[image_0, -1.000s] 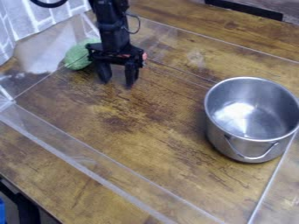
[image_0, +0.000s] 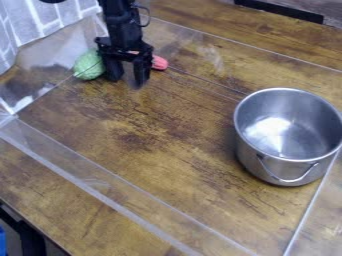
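Note:
My black gripper (image_0: 124, 62) is low over the back left of the wooden table, its fingers pointing down between a pale green rounded object (image_0: 87, 66) on its left and a small pink object (image_0: 159, 63) on its right. The green object is partly hidden behind the gripper. The fingers are apart, not closed on anything.
A large steel pot (image_0: 286, 118) stands at the right. Clear plastic borders run along the left, front and right of the work area. The middle and front of the wooden table (image_0: 154, 160) are bare.
The gripper has shifted left, towards the green object, and more of the pink object now shows to its right.

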